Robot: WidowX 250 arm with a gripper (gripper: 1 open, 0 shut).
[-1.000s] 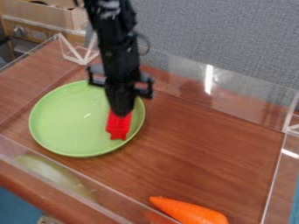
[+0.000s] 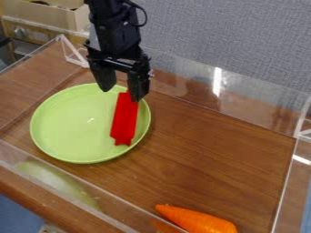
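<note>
A green plate (image 2: 71, 127) lies on the wooden surface at left, with a long red object (image 2: 124, 119) on its right part. My dark gripper (image 2: 120, 84) hangs over the plate's back right, just above the red object's far end, open. An orange carrot (image 2: 195, 219) lies at the front right.
A clear low wall (image 2: 288, 182) borders the wooden surface. The plate's pale reflection (image 2: 58, 185) is at the front left, in the clear wall. A wooden box (image 2: 43, 14) stands beyond the back left. The middle and right of the surface (image 2: 213, 155) are otherwise clear.
My gripper was lower over the red object a second ago; now it is raised above the plate. The objects appear unmoved.
</note>
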